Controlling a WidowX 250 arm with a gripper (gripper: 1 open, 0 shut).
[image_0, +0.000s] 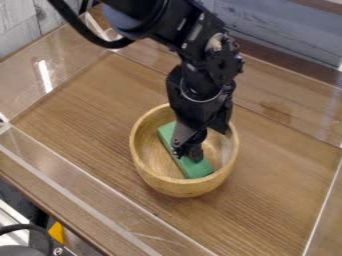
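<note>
A wooden bowl sits on the wooden tabletop, holding a green rectangular block that lies tilted along its floor. The black robot gripper hangs down from the top into the bowl, open, its fingers over the green block and hiding part of it. Whether the fingertips touch the block is hard to tell.
The tabletop is clear left and right of the bowl. A light wall borders the back. Cables and a small yellow object lie beyond the table's front-left edge.
</note>
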